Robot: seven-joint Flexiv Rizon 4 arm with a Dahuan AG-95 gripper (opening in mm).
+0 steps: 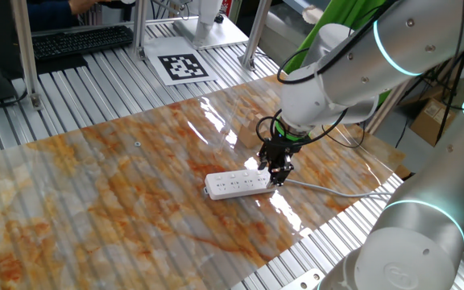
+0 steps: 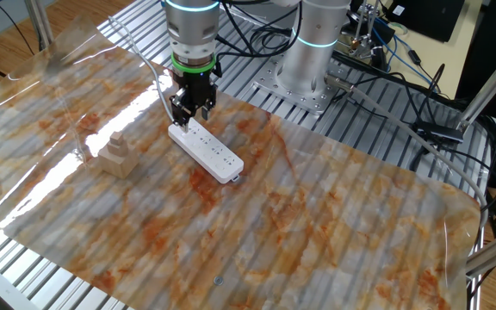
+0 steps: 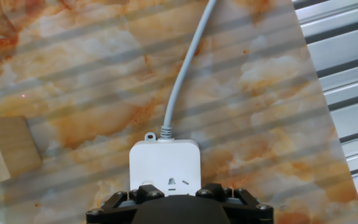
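Note:
A white power strip (image 1: 236,185) lies flat on the marble-patterned sheet (image 1: 95,193), its grey cable (image 3: 188,68) running off from one end. At that cable end, my gripper (image 2: 194,119) is low over the strip, pointing down. From the wrist, the strip's end (image 3: 165,160) shows with one socket visible. The dark fingers (image 3: 148,191) reach in from both sides over its near part, with some white surface between them. My gripper's own body covers what lies below, so whether it grips anything is hidden.
A wooden block (image 2: 117,158) stands on the sheet, a short way from the strip. Slatted metal table (image 3: 347,99) borders the sheet. A marker sheet (image 1: 182,66) and a keyboard (image 1: 83,42) are at the back. Much of the sheet is bare.

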